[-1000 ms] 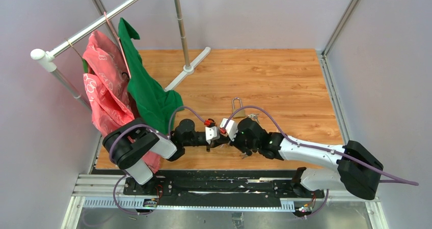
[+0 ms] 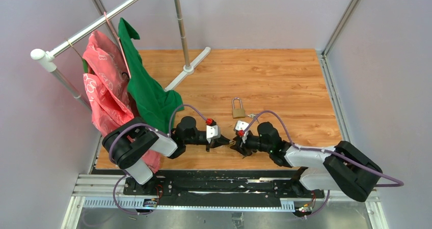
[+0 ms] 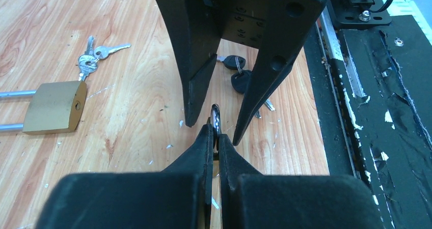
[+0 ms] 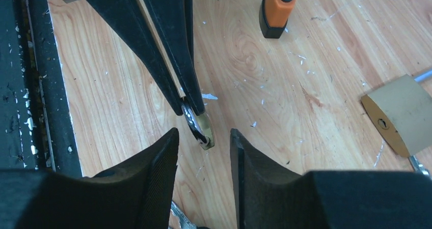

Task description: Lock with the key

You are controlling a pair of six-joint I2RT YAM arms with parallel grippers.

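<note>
My left gripper is shut on a small brass-and-silver piece (image 4: 196,122), seemingly a small padlock gripped at its thin metal loop. Around that piece stand the fingers of my right gripper, apart and with a gap on each side. A larger brass padlock (image 3: 56,109) lies on the table, its shackle pointing away and its keyhole showing. Beside it rest silver keys (image 3: 102,51). Black-headed keys (image 3: 241,80) lie beyond the right gripper's fingers in the left wrist view. Neither gripper visibly holds a key.
Wooden table (image 2: 275,81) is clear at the back and right. Red cloth (image 2: 104,81) and green cloth (image 2: 147,86) hang from a rack (image 2: 117,10) at the left. A dark rail (image 2: 219,183) borders the table's front.
The right gripper has drawn back to the right, away from the left gripper's tip, where a brass-coloured bit now shows between them. The left arm has barely moved.
</note>
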